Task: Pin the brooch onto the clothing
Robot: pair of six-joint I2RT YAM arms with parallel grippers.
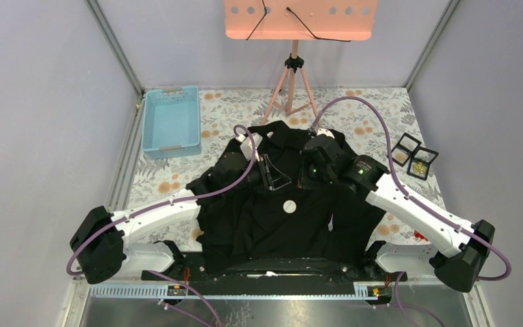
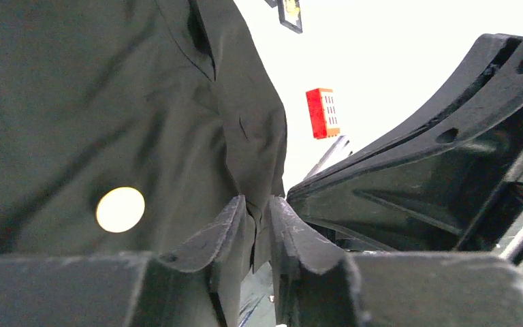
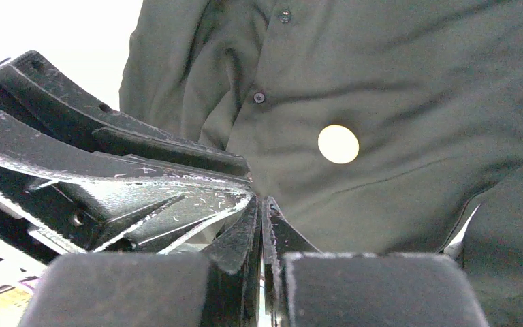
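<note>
A black shirt (image 1: 259, 231) lies spread on the patterned table, with buttons visible in the right wrist view. A pale round brooch (image 1: 289, 206) rests on its middle, also seen as a white disc (image 2: 120, 209) in the left wrist view and as a cream disc (image 3: 338, 144) in the right wrist view. My left gripper is above the shirt, fingertips close together; whatever may be between them is too unclear to tell. My right gripper is shut, nothing visible between its fingers. Both grippers face each other above and behind the disc.
A blue basket (image 1: 171, 146) stands at back left. A pink stand (image 1: 299, 24) is at the back. Black open boxes (image 1: 419, 169) lie at right, and a red block (image 2: 319, 112) is near the shirt's edge.
</note>
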